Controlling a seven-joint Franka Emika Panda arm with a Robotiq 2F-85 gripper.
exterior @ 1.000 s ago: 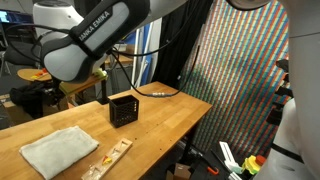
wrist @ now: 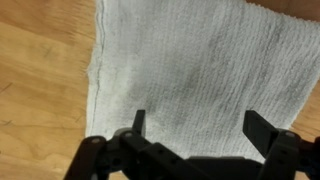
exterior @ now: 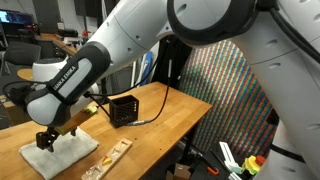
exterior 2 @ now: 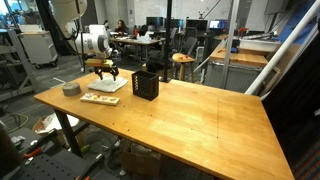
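A white ribbed cloth [wrist: 190,75] lies flat on the wooden table, filling most of the wrist view. Its left edge and two corners show there against bare wood. My gripper is open above the cloth, its two dark fingers wide apart and nothing between them. In exterior view 1 the gripper [exterior: 52,143] hangs over the left part of the cloth [exterior: 68,155], pointing down. From exterior view 2 the cloth [exterior 2: 112,84] is seen at the table's far left; whether the fingertips touch it, I cannot tell.
A black wire basket [exterior: 123,109] stands behind and right of the cloth. A long pale tray [exterior: 107,160] with small items lies close by on the right. In exterior view 2 a round grey object [exterior 2: 71,89] sits near the left edge. The table's right side [exterior 2: 220,115] is bare.
My arm has come down and forward from above the back of the table to over the cloth. The cloth, basket and tray have stayed where they were.
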